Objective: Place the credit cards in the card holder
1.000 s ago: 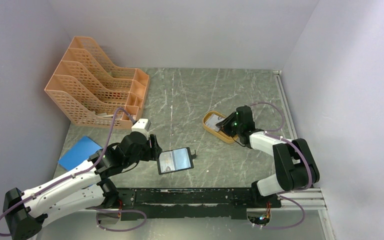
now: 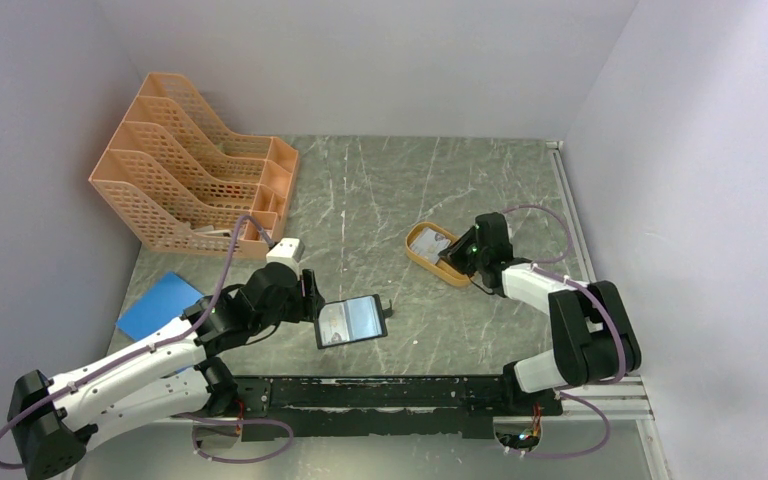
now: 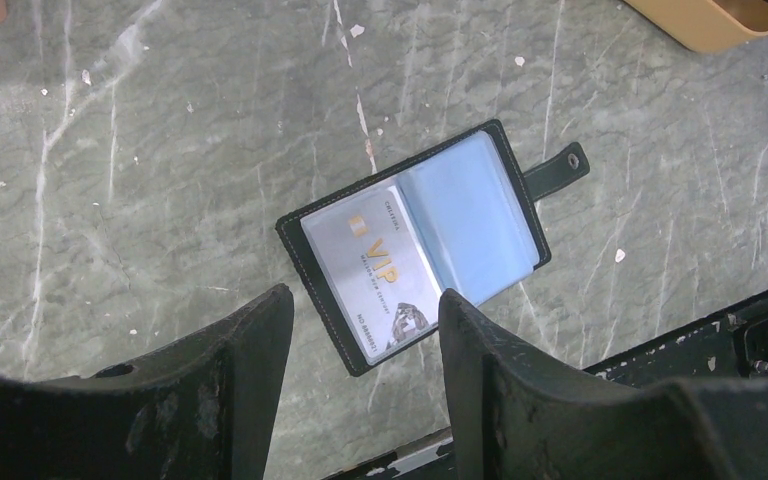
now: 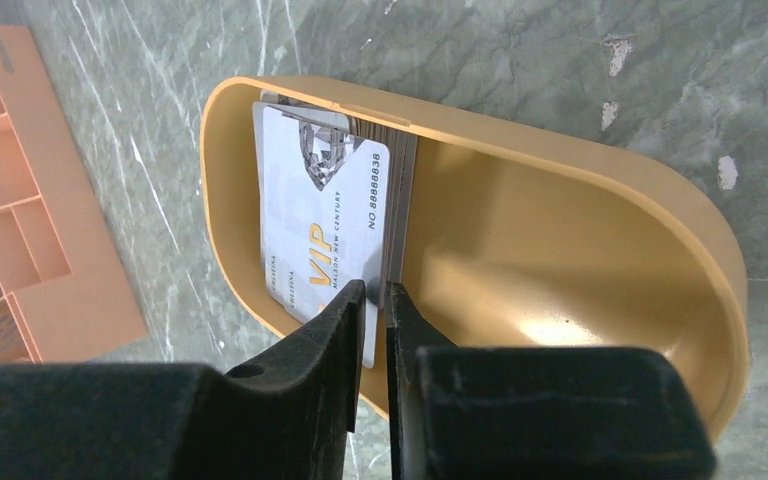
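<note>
White VIP cards point(image 4: 300, 200) lie stacked at one end of a tan oval tray point(image 4: 580, 155), seen in the right wrist view. My right gripper is inside the tray at the stack's edge, its fingers nearly together. The top card's edge shows in the narrow gap; whether it is pinched cannot be told. The black card holder point(image 3: 320, 285) lies spread flat on the table, a VIP card point(image 3: 375, 265) in its left side and a clear bluish sleeve point(image 3: 470, 215) on the right. My left gripper stands open above the holder's near left edge, holding nothing.
An orange compartment rack point(image 2: 195, 170) stands at the back left, with a blue sheet point(image 2: 160, 305) in front of it. A black rail point(image 2: 380, 390) borders the near edge. Bare table separates the holder from the tray.
My right gripper has shifted slightly to the right over the tray. The left arm has barely moved, and the holder and tray stay where they were.
</note>
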